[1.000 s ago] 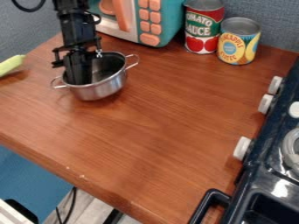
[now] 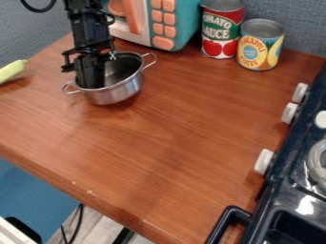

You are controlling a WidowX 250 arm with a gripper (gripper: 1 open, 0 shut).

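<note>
A steel pot (image 2: 117,88) with two side handles sits on the wooden table (image 2: 166,143) at the upper left. My black gripper (image 2: 91,74) is lowered over the pot's left part, its fingers reaching down inside the rim. Whether the fingers are open or shut, or hold anything, is hidden by the pot and the dark body.
A toy microwave (image 2: 166,21), a tomato sauce can (image 2: 220,30) and a yellow can (image 2: 258,48) stand at the back. A corn cob (image 2: 10,70) lies at the left edge. A black stove (image 2: 293,200) is on the right. The table's middle is clear.
Since a second ago the gripper and the pot have shifted very slightly, the pot a little upward in the view. Little differs from a second ago.
</note>
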